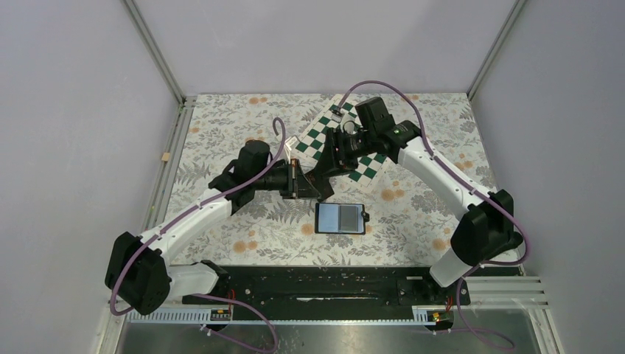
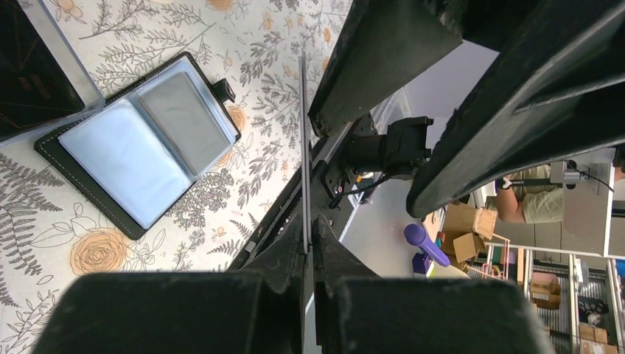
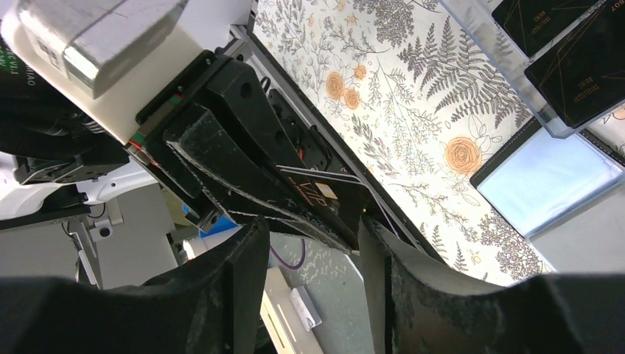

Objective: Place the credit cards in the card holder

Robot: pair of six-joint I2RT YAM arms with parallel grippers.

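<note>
A black credit card with gold marks (image 3: 324,190) stands on edge, pinched in my left gripper, which is shut. Seen nearly edge-on, the same card (image 2: 304,140) is a thin upright strip in the left wrist view. Right beside it, my right gripper is open with its fingers (image 3: 372,254) apart, not closed on the card. The card holder (image 1: 340,218) lies open on the table just below both grippers in the top view, its pale and grey pockets (image 2: 133,140) showing. Whether the right fingers touch the card is unclear.
A clear box (image 3: 542,110) with black cards (image 3: 582,74) lies against the holder's edge. A green checkered sheet (image 1: 317,133) is behind the arms. The floral cloth (image 1: 243,228) at left front and right is free.
</note>
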